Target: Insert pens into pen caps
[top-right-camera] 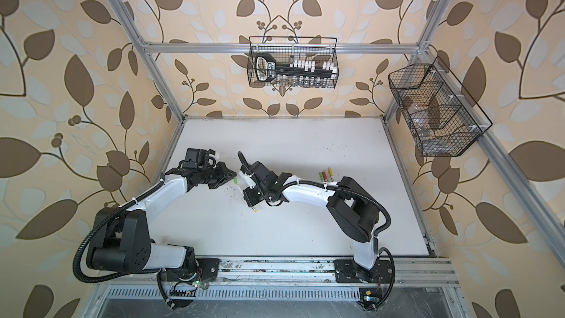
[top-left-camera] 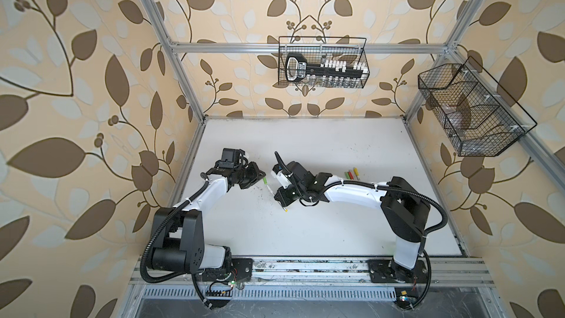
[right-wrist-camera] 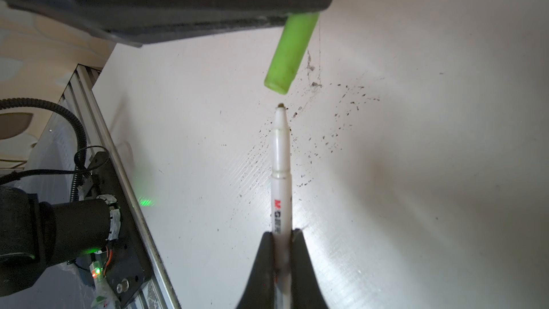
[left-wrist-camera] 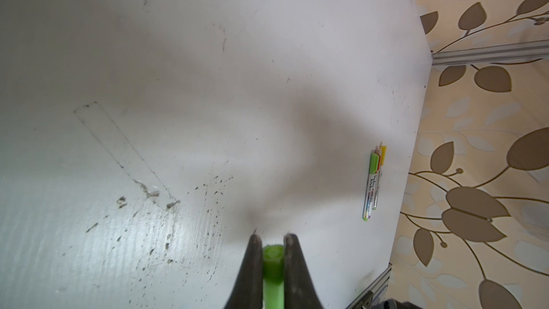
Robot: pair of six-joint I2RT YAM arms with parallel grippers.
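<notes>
A green pen cap (right-wrist-camera: 291, 52) is held by my left gripper, shut on it, with its open end pointing at the pen in the right wrist view. My right gripper is shut on the white pen (right-wrist-camera: 281, 157), whose bare tip points up toward the cap. In that view a small gap shows between tip and cap mouth, and the cap leans slightly against the pen's line. From the top left view, the cap (top-left-camera: 264, 180) and the pen (top-left-camera: 270, 189) lie nearly in one line above the table.
Several capped pens with green, red and yellow ends (top-left-camera: 352, 174) lie on the table (top-left-camera: 306, 135) behind the right arm. Wire baskets (top-left-camera: 323, 64) hang on the back and right walls. The table's far half is clear.
</notes>
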